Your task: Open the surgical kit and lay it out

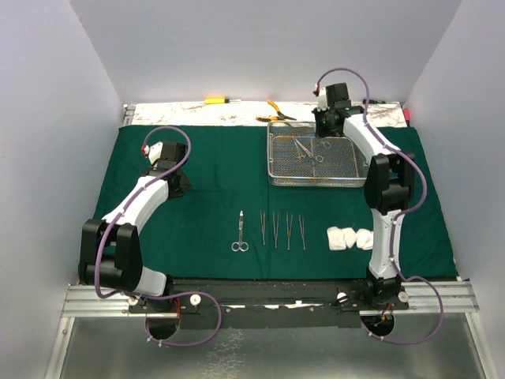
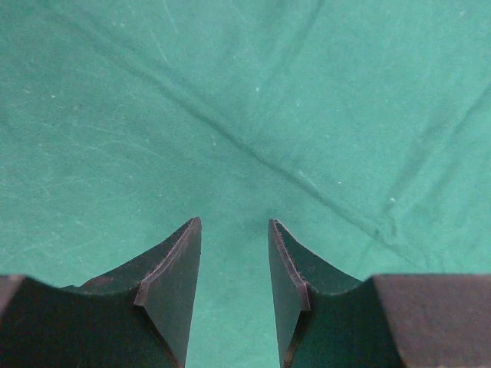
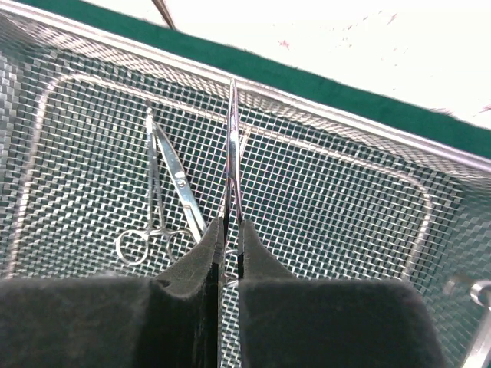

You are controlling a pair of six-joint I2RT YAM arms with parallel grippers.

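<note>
The mesh tray (image 1: pixel 316 181) sits open on the green cloth, with scissor-like instruments inside. Over its far part is my right gripper, its fingers nearly together on a slim metal instrument (image 3: pixel 233 146) whose pointed end sticks out past the fingertips. The lower end of this piece is hidden by the fingers. A ringed clamp (image 3: pixel 152 180) and a bladed tool (image 3: pixel 181 184) lie on the mesh to the left. My left gripper is open above bare cloth, nothing between its fingers.
Scissors (image 1: pixel 241 230), several tweezers (image 1: pixel 289 231) and white gauze rolls (image 1: pixel 349 238) are set out along the front. Pliers (image 1: pixel 276 113) and a yellow screwdriver (image 1: pixel 216 100) lie behind on the marbled strip. Left-centre cloth is free.
</note>
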